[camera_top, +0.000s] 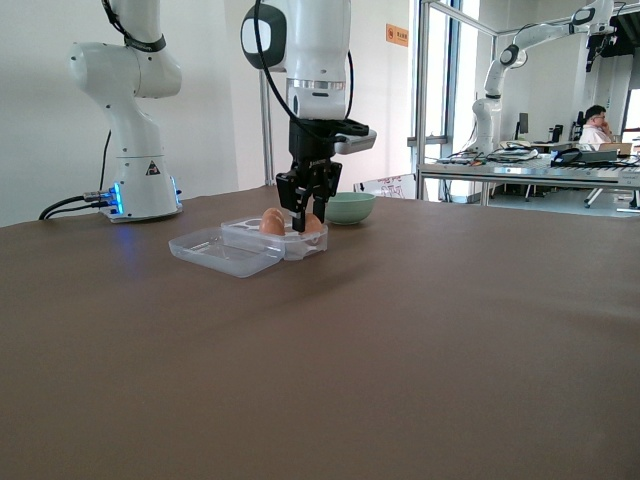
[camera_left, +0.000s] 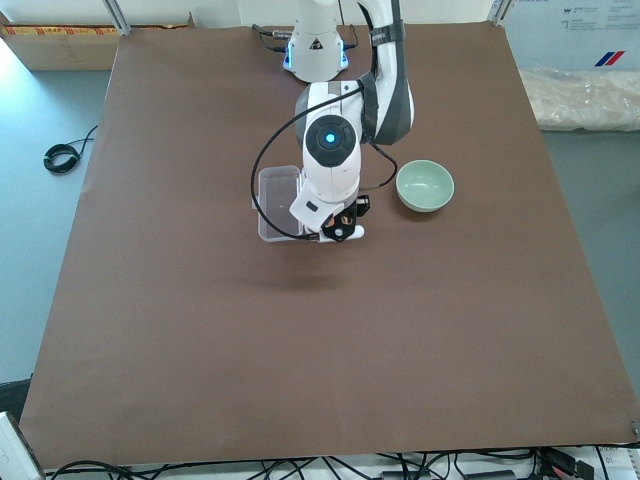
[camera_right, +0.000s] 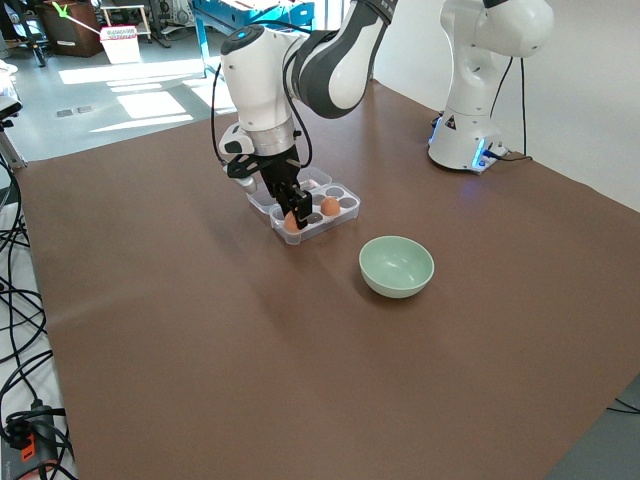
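Observation:
My black gripper (camera_top: 308, 215) hangs low over a clear plastic egg tray (camera_right: 318, 222), its fingers down at the tray. Brown eggs sit there: one (camera_top: 272, 224) left of the fingers in the top view, another (camera_right: 331, 206) beside them in the right view, and one (camera_right: 291, 223) at the fingertips. Whether the fingers are closed on that egg cannot be told. The open lid (camera_top: 225, 255) lies flat beside the tray. A green bowl (camera_right: 396, 266) stands apart from the tray, empty. In the left view the arm hides most of the tray and gripper.
The brown table (camera_left: 320, 350) is clear toward the left camera and around the bowl's outer side. The white arm base (camera_top: 145, 200) stands at the back, with cables. More cables run along the table's edge beyond the work surface.

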